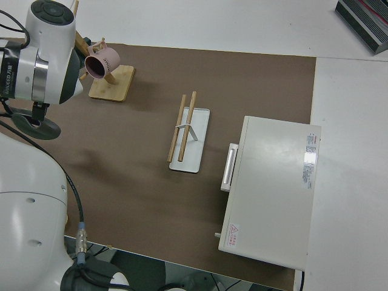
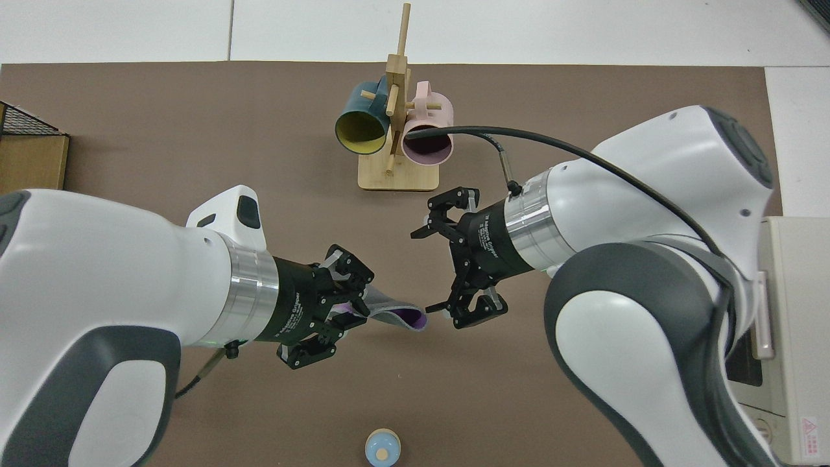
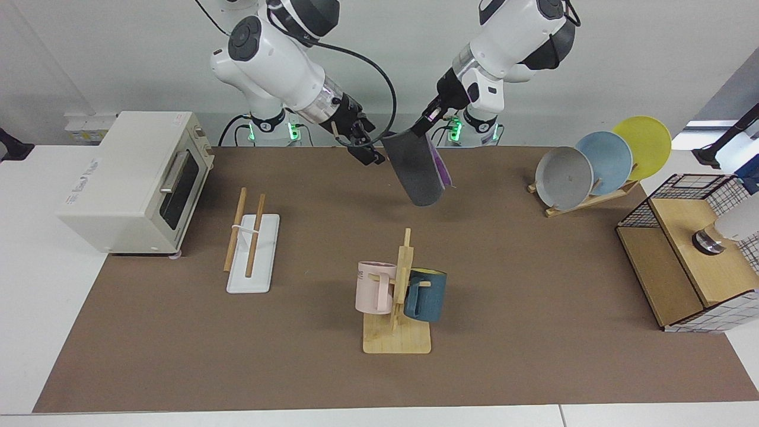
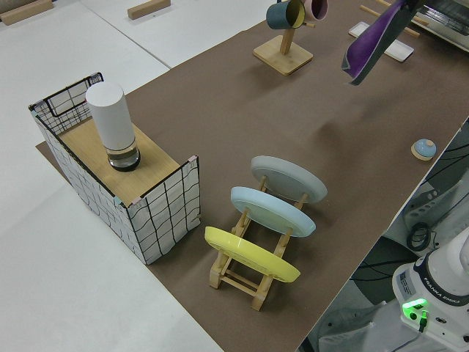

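Note:
My left gripper [image 2: 346, 307] is shut on a grey-and-purple cloth item [image 2: 397, 312], which hangs from it as a flattened shape in the left camera view [image 3: 420, 171] and shows purple in the right camera view [image 4: 374, 44]. Just right of it in the top view, my right gripper [image 2: 447, 264] stands open, its fingers pointing toward the cloth, with no held object visible.
A wooden stand [image 2: 397, 66] holds blue and pink mugs. A plate rack [image 3: 583, 203] and wire-sided shelf [image 3: 669, 263] stand to one side, a white oven [image 3: 121, 192] and small rack [image 3: 263, 277] to the other. A small blue object [image 2: 382, 449] lies near the robot.

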